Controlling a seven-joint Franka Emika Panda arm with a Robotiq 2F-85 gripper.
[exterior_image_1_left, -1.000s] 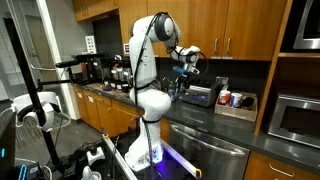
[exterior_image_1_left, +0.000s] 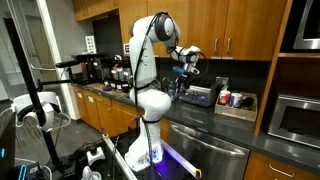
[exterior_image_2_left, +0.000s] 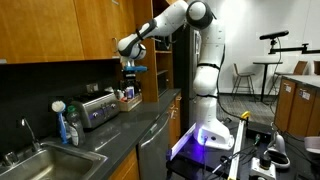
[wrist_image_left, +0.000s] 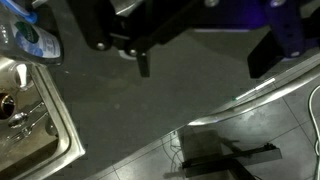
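My gripper is open, its two dark fingers (wrist_image_left: 142, 63) far apart on either side of the wrist view, and only bare dark countertop (wrist_image_left: 170, 100) shows in the gap. In exterior view 1 the white arm (exterior_image_1_left: 152, 105) rises in front of the counter and bends over it, with the hand (exterior_image_1_left: 184, 72) high above the worktop near the toaster oven (exterior_image_1_left: 202, 96). From the other side, the gripper (exterior_image_2_left: 130, 80) hangs above the counter, pointing down, though its fingers are small there.
A clear bottle (wrist_image_left: 32, 40) stands beside the sink (wrist_image_left: 62, 128) at the left of the wrist view. A wooden crate (exterior_image_1_left: 240, 104) holding several items sits right of the toaster oven. The dishwasher handle (wrist_image_left: 240, 108) runs along the counter front.
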